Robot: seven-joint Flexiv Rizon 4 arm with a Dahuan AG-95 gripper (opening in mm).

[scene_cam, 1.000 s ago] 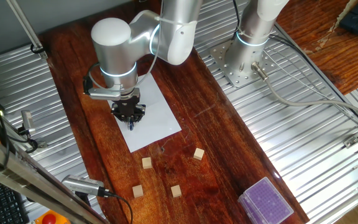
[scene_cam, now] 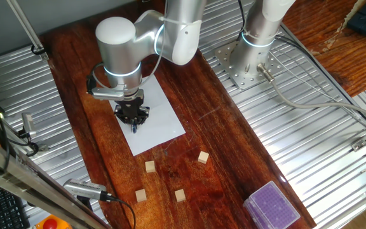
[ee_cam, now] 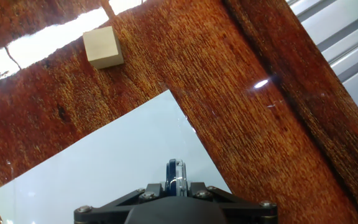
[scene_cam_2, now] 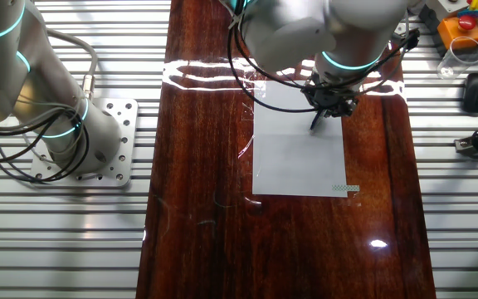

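Note:
A white sheet of paper lies flat on the dark wooden table, and no drawn mark can be made out on it. My gripper is over the paper, pointing down. In the wrist view its black fingers are closed around a slim blue-and-clear pen-like object. From the other side, the thin dark tip of this pen sticks out below the gripper toward the sheet. Whether the tip touches the paper cannot be told.
Several small wooden blocks stand past the paper's near edge, among them one block at the right and another block. A purple box sits at the table's near right corner. A cabled device is beside the left edge.
The arm's upper part has shifted very slightly to the right. The gripper stays over the same part of the paper, and the blocks have not moved.

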